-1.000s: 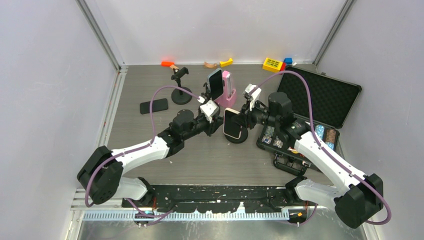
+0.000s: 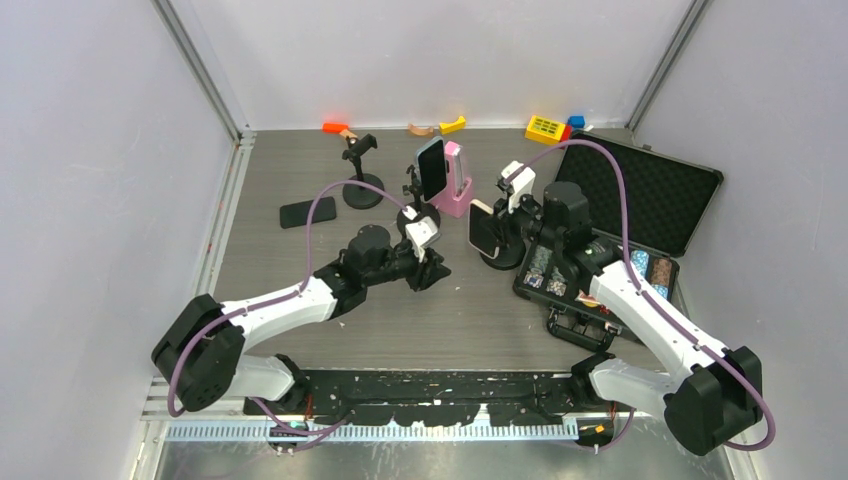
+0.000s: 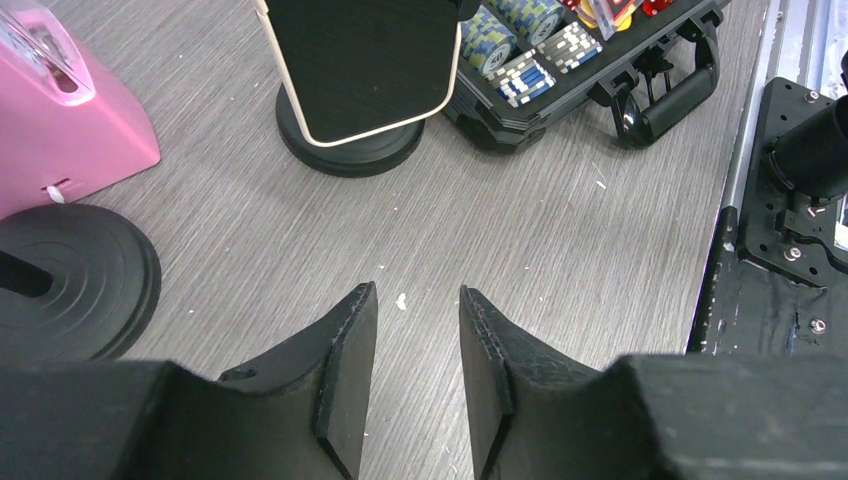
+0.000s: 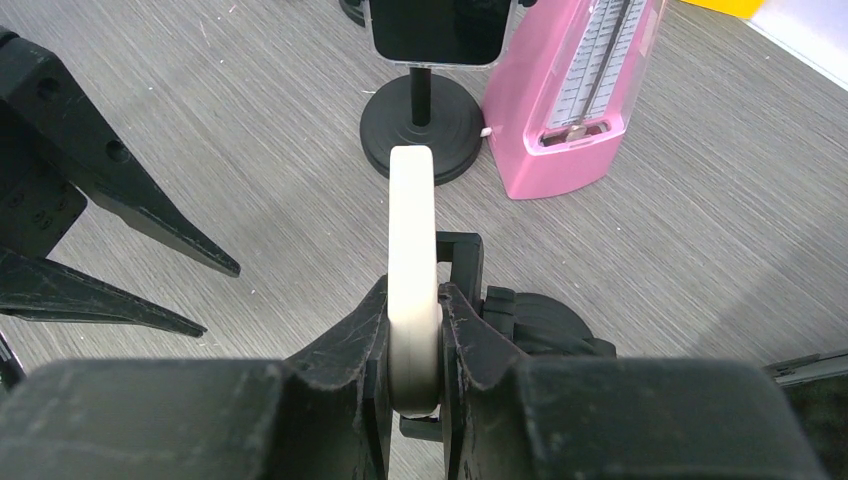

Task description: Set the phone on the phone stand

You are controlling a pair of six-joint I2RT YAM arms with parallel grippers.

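Note:
A cream-edged phone [image 2: 482, 229] is upright at a black round-based stand [image 3: 349, 158], with my right gripper shut on its edge. My left gripper is open, pointing toward that phone from the left, with bare table between its fingers. Another phone [image 2: 432, 166] rests on the middle stand [image 4: 420, 128]. A dark phone [image 2: 307, 212] lies flat at the left, near an empty stand [image 2: 362, 195].
A pink metronome [image 2: 455, 195] stands behind the middle stand. An open black case [image 2: 630, 185] with chips fills the right side. Small colored blocks [image 2: 545, 129] line the back edge. Front-left table is clear.
My right gripper, shut on the cream-edged phone, has moved to the right with it. My left gripper has drawn away from that phone, slightly downward in the top view.

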